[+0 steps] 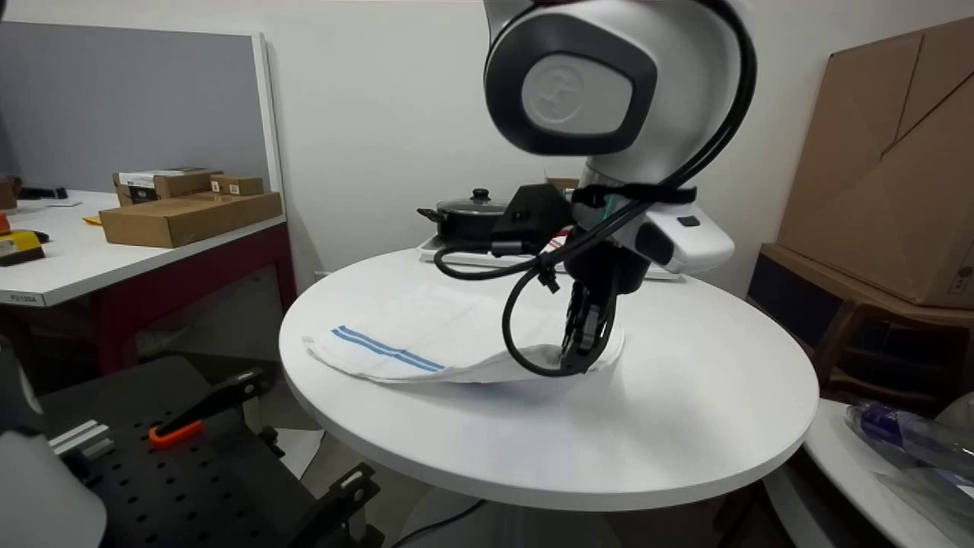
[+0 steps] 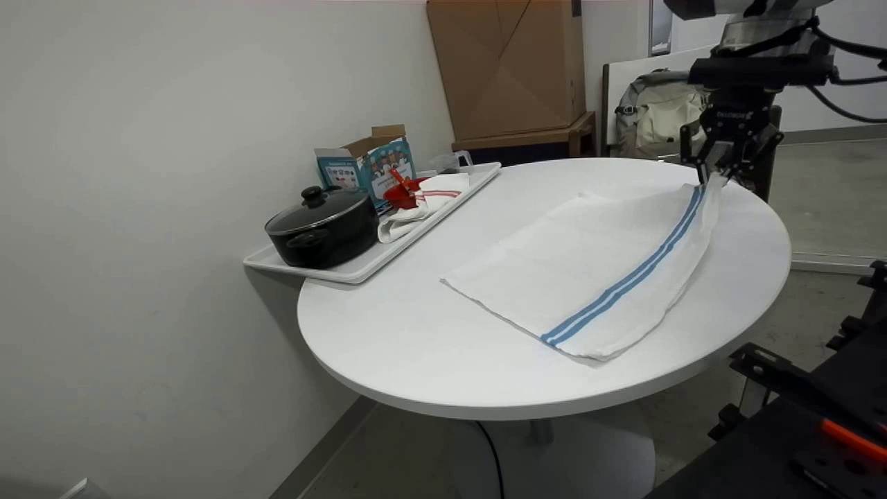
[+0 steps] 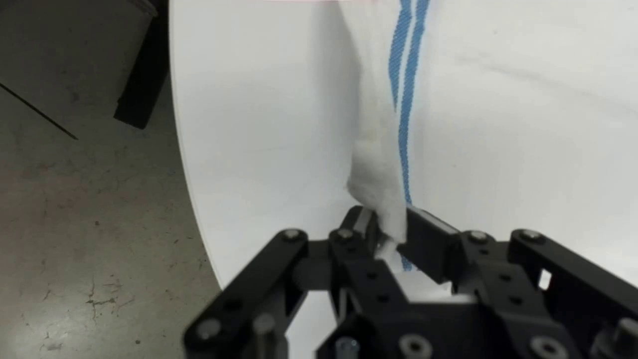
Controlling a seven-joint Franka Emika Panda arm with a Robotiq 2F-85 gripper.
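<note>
A white towel with a pair of blue stripes lies spread on the round white table. One corner of it is lifted, and my gripper is shut on that corner. In the wrist view the pinched cloth runs up between the fingers, with its striped edge curling over. From the second exterior view, the gripper stands at the table's far right side, and the towel slopes up to it. The arm's cables partly cover the gripper in the first exterior view.
A white tray at the table's wall side carries a lidded black pot, a blue box, a red item and a red-striped cloth. The table's right part is bare in the first exterior view.
</note>
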